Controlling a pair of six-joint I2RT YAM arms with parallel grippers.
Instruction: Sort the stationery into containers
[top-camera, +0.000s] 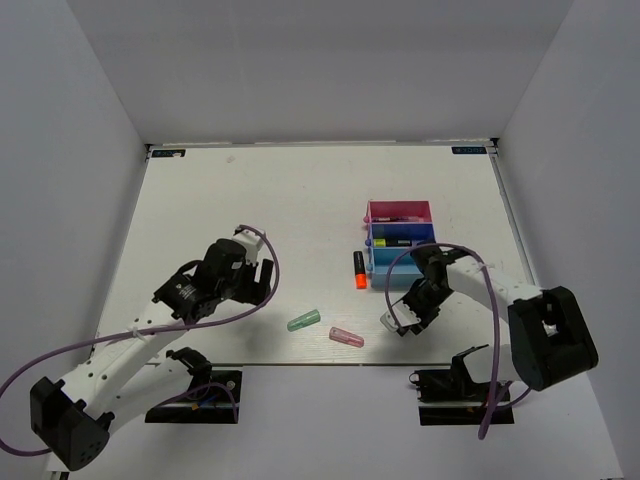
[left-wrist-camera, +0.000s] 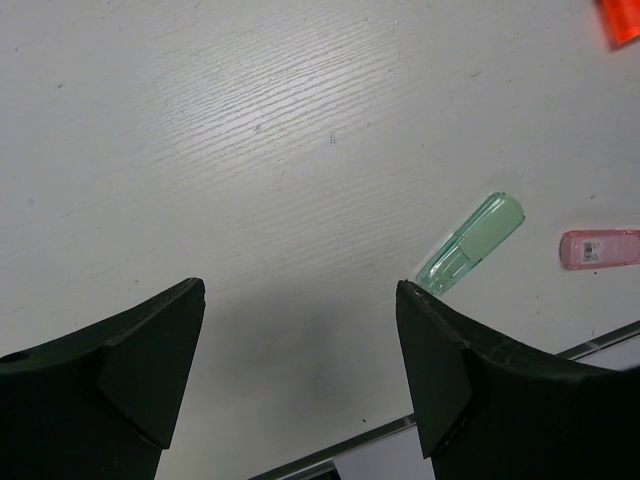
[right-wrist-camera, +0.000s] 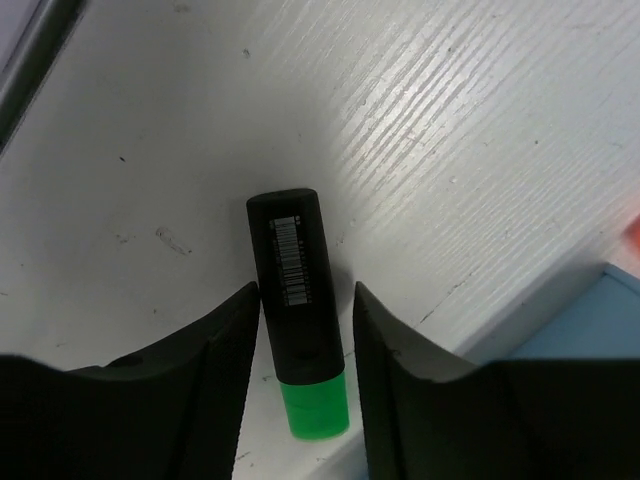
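In the right wrist view a black marker with green end (right-wrist-camera: 294, 290) lies on the table between the part-open fingers of my right gripper. My left gripper is open over bare table, left of a green piece (left-wrist-camera: 470, 243) and a pink piece (left-wrist-camera: 600, 249). A black-and-orange marker (top-camera: 359, 268) lies left of the three-compartment container, whose pink (top-camera: 399, 208), dark blue and light blue sections stand at the right; pens lie in the pink and dark blue ones.
The table (top-camera: 230, 180) is clear at the back and left. The front edge runs just below the loose pieces.
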